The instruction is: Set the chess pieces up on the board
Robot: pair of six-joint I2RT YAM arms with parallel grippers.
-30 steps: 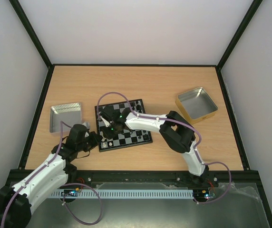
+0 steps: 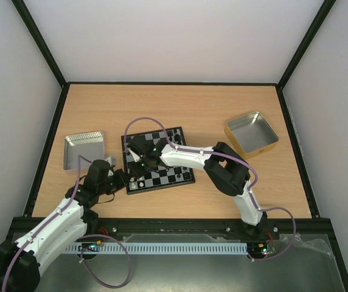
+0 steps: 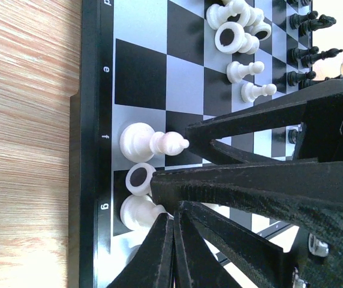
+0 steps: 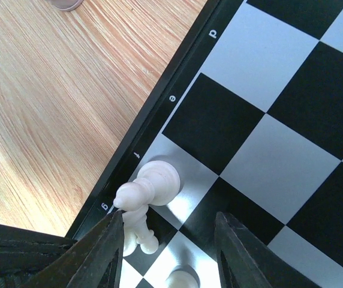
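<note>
The chessboard (image 2: 165, 182) lies mid-table. My right gripper is low over its edge near files f and g, fingers apart around white pieces: an upright one (image 4: 156, 183) on f and another (image 4: 137, 228) against the left finger. Whether it grips is unclear. In the left wrist view its dark fingers reach among white pieces (image 3: 141, 144), with more white and black pieces (image 3: 312, 57) beyond. My left gripper (image 2: 123, 178) is at the board's left edge, shut, with nothing visible in it.
A grey tray (image 2: 70, 161) stands at the left, a yellow-sided metal box (image 2: 241, 146) at the right. The table's back is clear.
In the top view my right gripper has shifted very slightly over the board's left part; the left arm has not visibly moved.
</note>
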